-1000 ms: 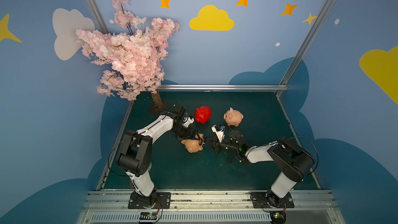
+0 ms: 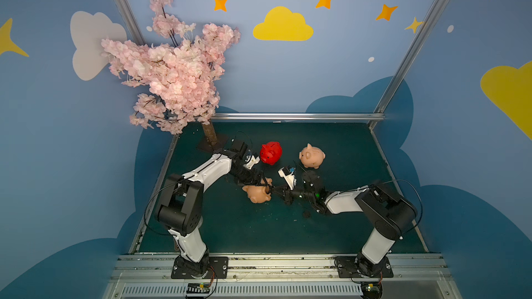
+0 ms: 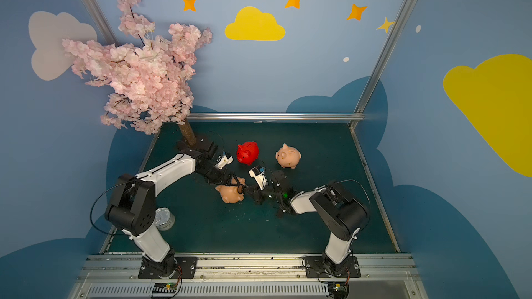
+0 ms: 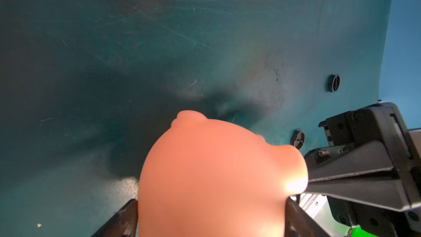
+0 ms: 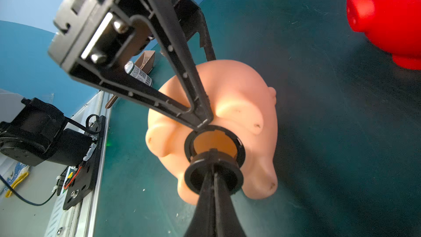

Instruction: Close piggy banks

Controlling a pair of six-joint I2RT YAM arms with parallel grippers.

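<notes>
In the left wrist view a pink piggy bank (image 4: pixel 214 171) fills the space between my left gripper's fingers, one on each side of its body; the left gripper (image 2: pixel 264 185) is open around it. Its underside faces my right arm, and the right wrist view shows a round black-rimmed hole (image 5: pixel 214 137) there. A black plug (image 5: pixel 197 176) sits at the tips of my right gripper, which is shut on its thin part. That plug is directly before the hole, overlapping its lower edge from here; whether they touch I cannot tell.
Behind stand a red piggy bank (image 2: pixel 271 153) and another pink piggy bank (image 2: pixel 312 156). Two loose black plugs (image 4: pixel 334 83) lie on the green floor. A tree (image 2: pixel 209 133) is at back left; a can (image 5: pixel 139 74) stands near the front left.
My right gripper has shifted slightly left, closer to the held-in-place piggy bank's hole. The left arm and the piggy banks look still.
</notes>
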